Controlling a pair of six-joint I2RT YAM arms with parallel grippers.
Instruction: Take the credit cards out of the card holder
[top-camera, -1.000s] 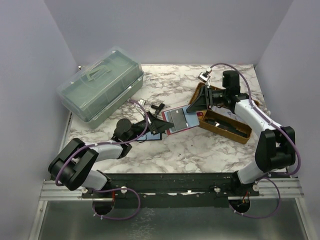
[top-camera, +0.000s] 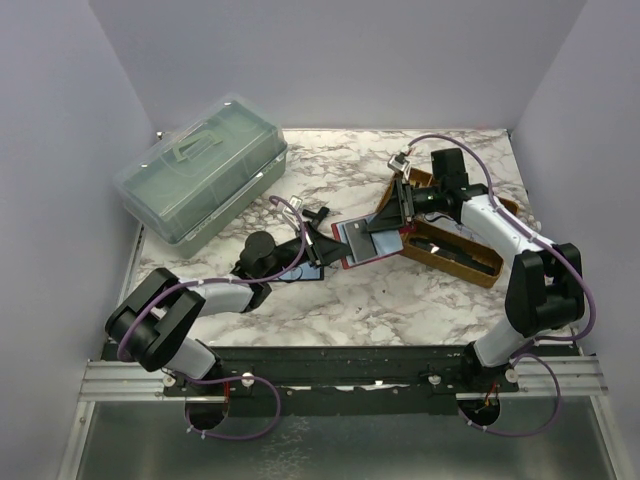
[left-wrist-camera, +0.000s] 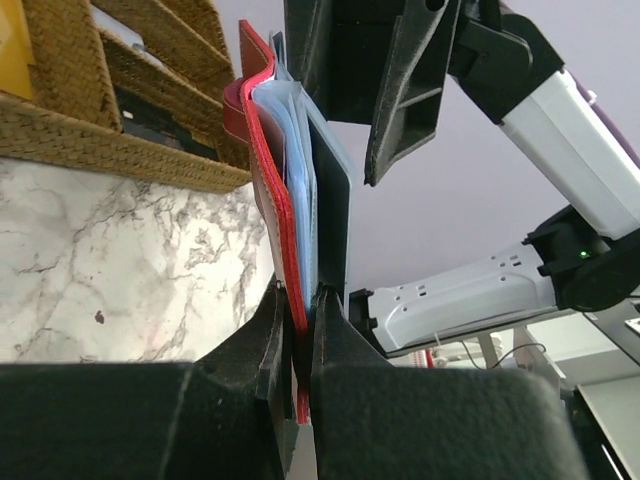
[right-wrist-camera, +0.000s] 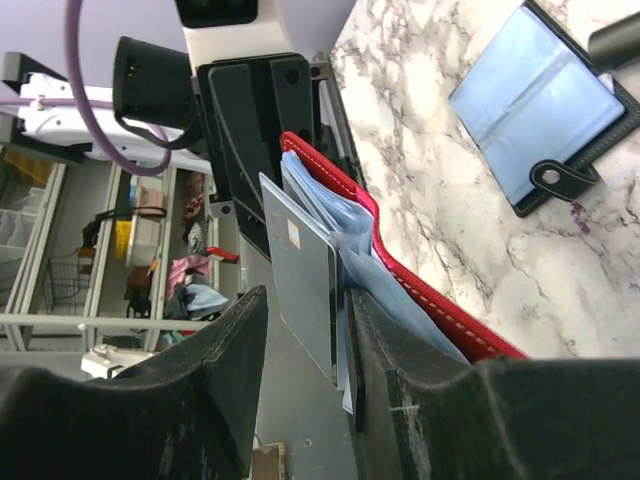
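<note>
A red-edged card holder (top-camera: 366, 240) with pale blue sleeves and grey cards is held in the air between both grippers. My left gripper is shut on its end; in the left wrist view the red edge (left-wrist-camera: 275, 180) runs up from the fingers. My right gripper is at the other end, its fingertips round a grey card (right-wrist-camera: 300, 270) at the sleeves' edge; whether they close on it is hard to tell. In the left wrist view its dark fingers stand beside the holder's far end.
A wicker organiser (top-camera: 450, 260) with compartments lies at the right. A second, pale blue holder (right-wrist-camera: 530, 110) lies on the marble table near a dark object (right-wrist-camera: 615, 45). A green plastic case (top-camera: 200, 170) sits at the back left. The front table is clear.
Over the last second my left gripper and the held card holder have shifted slightly to the right, and my right gripper has moved down and a little to the left.
</note>
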